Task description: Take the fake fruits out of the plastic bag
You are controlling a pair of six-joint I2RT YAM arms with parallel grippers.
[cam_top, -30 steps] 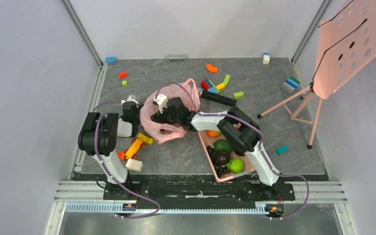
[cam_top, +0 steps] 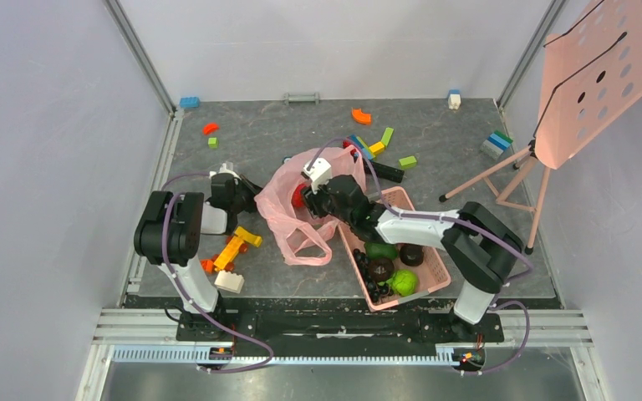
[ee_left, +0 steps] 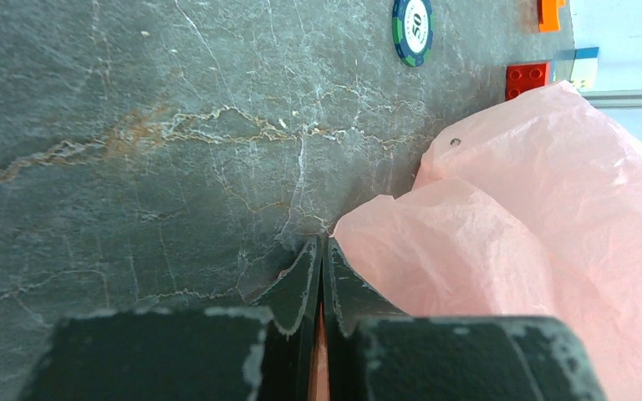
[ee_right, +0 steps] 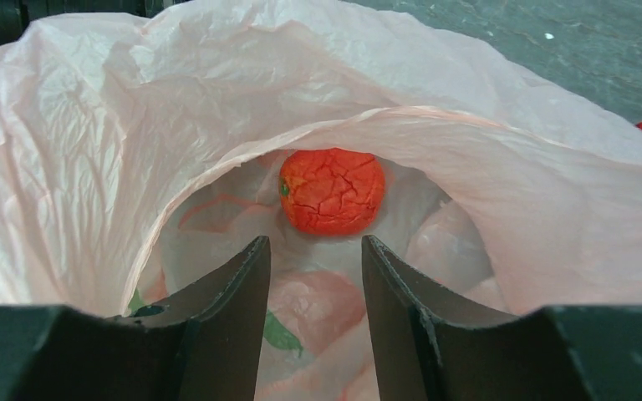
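The pink plastic bag [cam_top: 282,213] stands with its mouth open in the middle of the table. Its left edge meets my left gripper, whose fingers are together with a strip of pink film at and between them. Over the bag's mouth is my right gripper, fingers apart; bag film shows through the gap, and no fruit is plainly caught there. A red, tomato-like fruit [ee_right: 333,192] rests inside the bag beyond those fingertips. Green bits [ee_right: 282,332] show lower in the bag, partly covered by film.
A pink basket [cam_top: 445,280] with several fruits, among them a green one [cam_top: 403,282], stands right of the bag. A black cylinder [cam_top: 384,170] and coloured blocks [cam_top: 376,148] lie behind. A yellow-orange toy [cam_top: 236,248] is near the left arm. Open table lies at front centre.
My right gripper has moved right, and the bag has shifted right as well. The left gripper hardly moved. The red fruit now shows in the bag from above.
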